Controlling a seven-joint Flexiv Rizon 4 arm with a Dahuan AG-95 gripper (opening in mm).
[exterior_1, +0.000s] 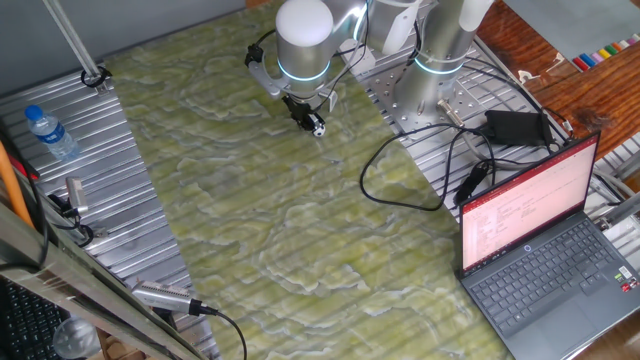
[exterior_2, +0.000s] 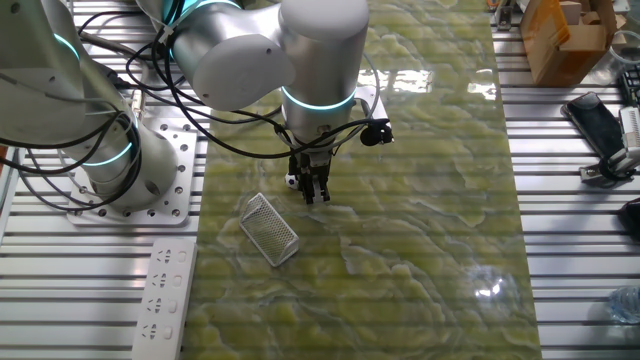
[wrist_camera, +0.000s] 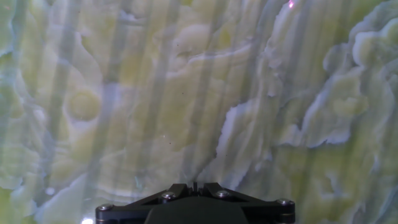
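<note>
My black gripper shows at the bottom of the wrist view with its two sides drawn together, shut, and no object visible between them. Below it that view holds only the marbled green surface (wrist_camera: 155, 106). Pointing downward, the gripper (exterior_2: 317, 198) hangs over the green sheet in exterior view 2. A white perforated grater-like piece (exterior_2: 269, 230) lies on the sheet beside it, to the lower left and apart from the fingers. In exterior view 1 the gripper (exterior_1: 317, 130) is near the top centre, close to the arm's base; the white piece cannot be made out there.
A laptop (exterior_1: 545, 240) stands at the right edge of the sheet, with a black cable loop (exterior_1: 405, 207) lying partly over it. A power strip (exterior_2: 164, 300) lies near the base. A water bottle (exterior_1: 52, 133) stands off the sheet. Most of the sheet is bare.
</note>
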